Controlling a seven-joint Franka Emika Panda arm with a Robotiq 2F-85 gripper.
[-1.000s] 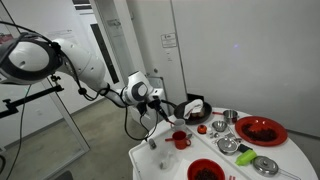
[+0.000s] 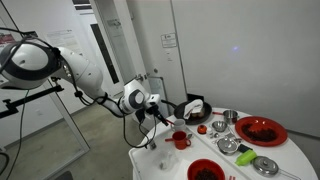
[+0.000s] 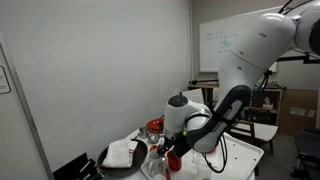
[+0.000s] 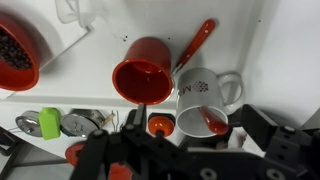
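My gripper (image 2: 156, 108) is open, with no object held between its fingers. It hangs over the left part of the white table, beyond the red mug (image 2: 180, 139). In the wrist view the red mug (image 4: 145, 75) appears empty and upright. Beside it is a white mug (image 4: 201, 103) with a red object inside. A utensil with a red handle (image 4: 199, 40) lies close to both mugs. From the second exterior view, my gripper is near the red mug (image 3: 174, 160), though their gap is hard to judge.
A red bowl (image 2: 205, 170) with dark contents sits at the table's front. Further back are a dark pan (image 2: 207, 108) holding a white cloth, a tomato (image 2: 201, 129), metal pots, a green object (image 2: 246, 157) and a red dish (image 2: 262, 130). A clear container (image 4: 69, 10) stands near the mugs.
My gripper has come down slightly over the table. The objects on the table stay where they were.
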